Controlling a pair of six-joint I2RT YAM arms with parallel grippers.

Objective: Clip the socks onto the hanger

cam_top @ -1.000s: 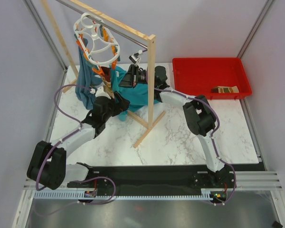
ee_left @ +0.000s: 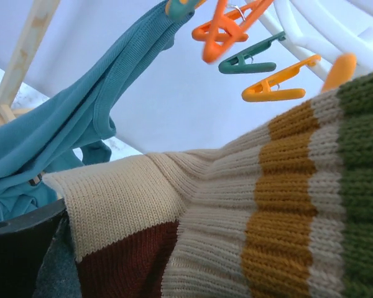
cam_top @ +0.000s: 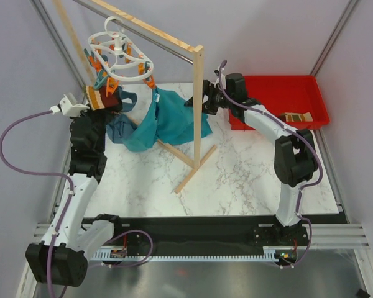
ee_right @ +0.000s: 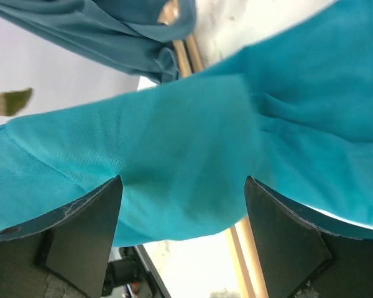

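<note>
The white round hanger (cam_top: pixel 120 59) with orange and green clips hangs from the wooden rack. Under its near-left side is a striped sock (cam_top: pixel 98 97), which fills much of the left wrist view (ee_left: pixel 280 205). At that sock, my left gripper (cam_top: pixel 103 113) stands open; one dark finger (ee_left: pixel 25 251) shows, while the other is hidden behind knit. A bright teal garment (cam_top: pixel 180 115) and a darker blue one (cam_top: pixel 119 128) hang below the hanger. My right gripper is open right of the rack post, with teal cloth (ee_right: pixel 186 143) in view beyond its separated fingers.
A red bin (cam_top: pixel 267 90) at the back right has a striped sock (cam_top: pixel 297 117) in it. The rack's upright post (cam_top: pixel 198 118) stands between the arms. Marble table (cam_top: pixel 255 180) is bare at the front right.
My left arm has moved left and up, with the striped sock now shifted left. The hanger has swung and turned. My right gripper has drawn back to the right, across the post.
</note>
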